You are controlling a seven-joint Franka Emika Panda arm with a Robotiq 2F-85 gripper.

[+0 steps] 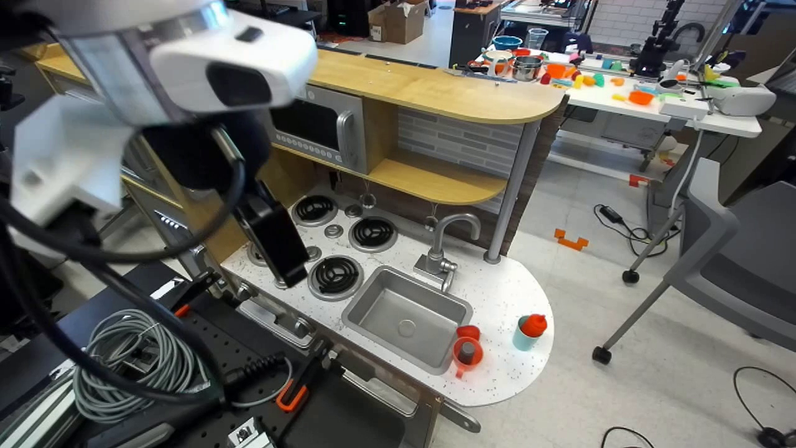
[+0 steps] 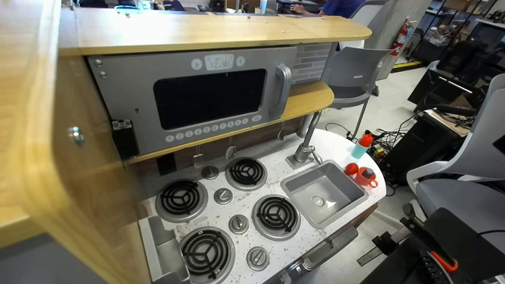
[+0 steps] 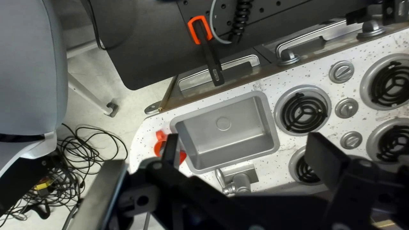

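Observation:
Wide open, my gripper has two black fingers with nothing between them; in the wrist view the grey sink [image 3: 274, 134] shows in the gap beyond. In exterior view 1 the gripper's dark finger [image 1: 277, 238] hangs above the stove side of the toy kitchen. A red cup [image 1: 475, 358] with a dark thing inside stands on the counter at the sink's right edge. Beside it is a small red object [image 2: 351, 168]. Farther right, a teal cup [image 1: 523, 340] holds something red. The wrist view shows the red cup partly hidden behind one finger.
A curved faucet [image 1: 438, 246] rises behind the sink. Several burners and knobs fill the left counter, under the shelf and the grey microwave [image 2: 137, 94]. A black table with a coiled cable [image 1: 134, 366] lies in front. The counter's right end [image 1: 515, 373] has some free room.

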